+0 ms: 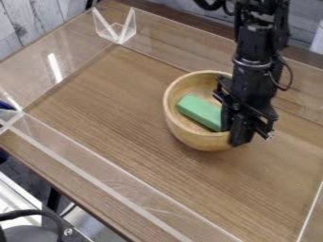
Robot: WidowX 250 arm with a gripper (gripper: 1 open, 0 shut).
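A tan round bowl [184, 93] sits on the wooden table, right of centre, with a green block [198, 112] lying inside it. The black gripper [237, 127] reaches down from the top right over the bowl's right side, low at its front right rim, and covers part of it. It appears shut on the bowl's rim, though the dark fingertips make the exact contact hard to see.
The wooden table [101, 113] is clear to the left and in front of the bowl. Clear panels border its surface. Black cables [32, 218] lie at the bottom left, beyond the table's edge.
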